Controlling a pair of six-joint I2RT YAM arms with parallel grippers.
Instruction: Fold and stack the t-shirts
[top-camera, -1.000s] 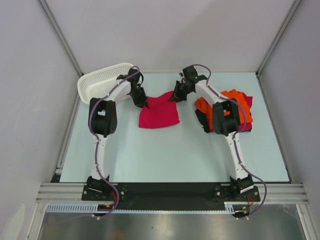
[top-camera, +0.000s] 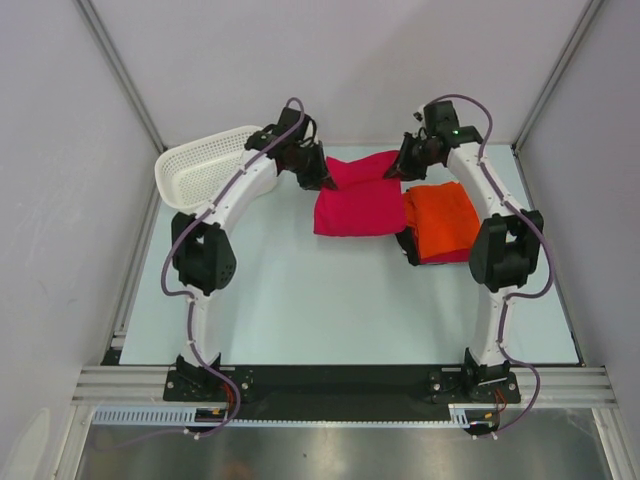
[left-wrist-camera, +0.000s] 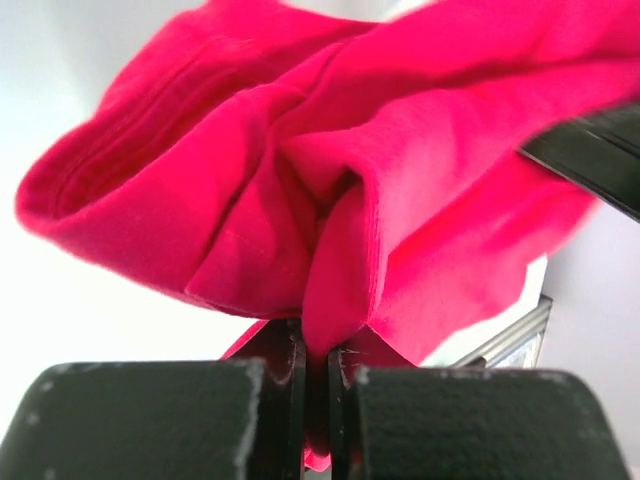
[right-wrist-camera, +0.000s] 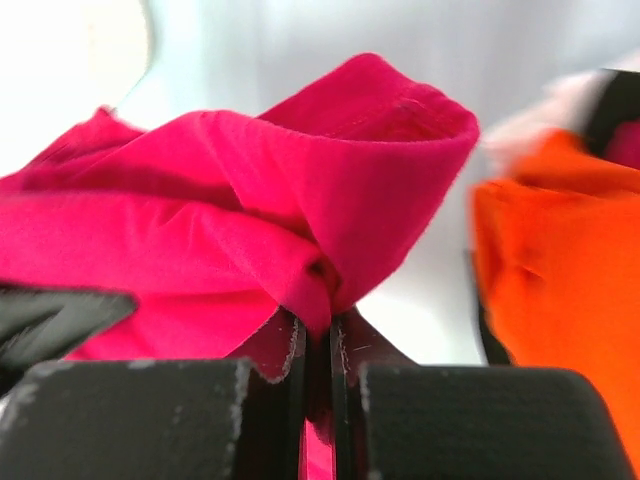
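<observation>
A pinkish-red t shirt (top-camera: 358, 208) hangs stretched between my two grippers over the back middle of the table, its folded body drooping toward the front. My left gripper (top-camera: 328, 183) is shut on its left side; in the left wrist view the red cloth (left-wrist-camera: 270, 190) bunches between the fingers. On the opposite side my right gripper (top-camera: 392, 174) is shut too, pinching gathered cloth (right-wrist-camera: 340, 230) in the right wrist view. Right of the held shirt lies a stack of folded shirts, an orange one (top-camera: 440, 222) on top, with red and black cloth showing beneath.
A white basket (top-camera: 205, 165) stands at the back left, partly behind the left arm. The table's middle and front (top-camera: 320, 300) are bare. The right arm reaches over the stack.
Both grippers have risen and moved right, carrying the red shirt from near the basket toward the stack. The shirt's right edge now overlaps the stack's left side in the top view.
</observation>
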